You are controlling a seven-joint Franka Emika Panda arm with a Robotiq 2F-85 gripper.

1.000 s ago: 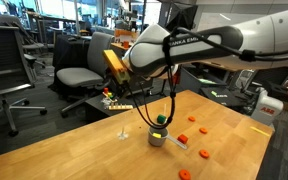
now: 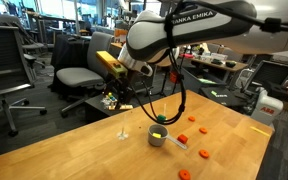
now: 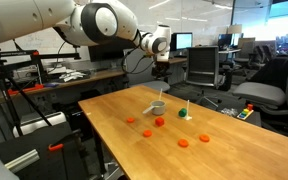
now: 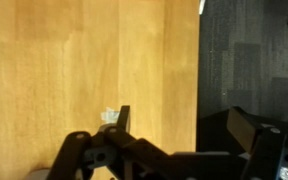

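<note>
My gripper is open with nothing between its fingers, over the edge of the wooden table [image 4: 154,60]. In exterior view 1 the gripper [image 2: 114,100] hangs near the table's far edge, its fingers hard to make out against the dark background. A grey metal cup [image 2: 156,136] stands on the table with something yellow in it, apart from the gripper. Beside the cup are a green object [image 2: 161,118] and a white-handled utensil [image 2: 176,142]. Only a bit of the cup's rim [image 4: 39,174] shows at the lower left of the wrist view.
Several small red and orange pieces, most of them flat discs [image 2: 184,174], lie scattered on the table. A small white item [image 2: 123,134] lies left of the cup. Office chairs [image 3: 269,65] stand beyond the edge. The near left tabletop is bare.
The arm's white forearm and its hanging cable have shifted a little to the right in exterior view 1. The cup and the pieces on the table have stayed where they were.
</note>
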